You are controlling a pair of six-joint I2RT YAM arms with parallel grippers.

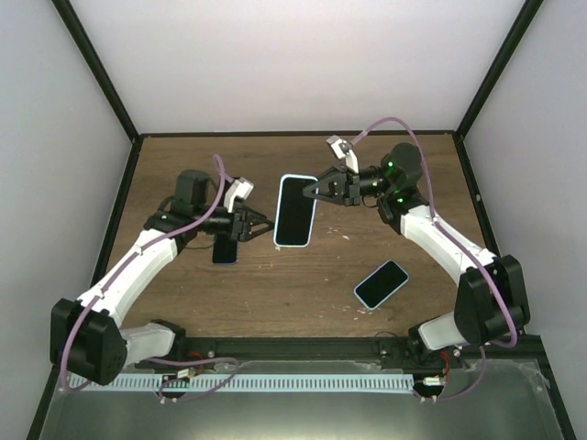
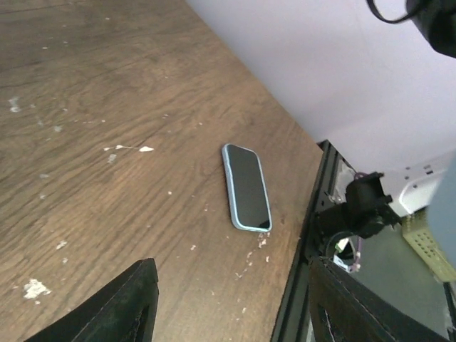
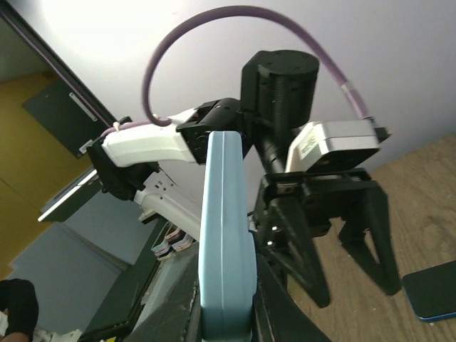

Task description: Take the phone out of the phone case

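A phone in a pale blue case (image 1: 295, 211) hangs above the table, its dark screen toward the top camera. My right gripper (image 1: 311, 190) is shut on its upper right edge. In the right wrist view the pale blue case (image 3: 226, 242) stands edge-on, clasped between dark fingers. My left gripper (image 1: 270, 225) points at the case's lower left side, its tips close to that edge; whether they touch cannot be told. In the left wrist view the left gripper stands open, with only table showing between its fingers.
Another pale-edged phone (image 1: 382, 284) lies on the wooden table (image 1: 275, 302) at front right. A dark phone (image 1: 225, 250) lies beneath the left gripper, partly covered by it. The table's front middle is clear.
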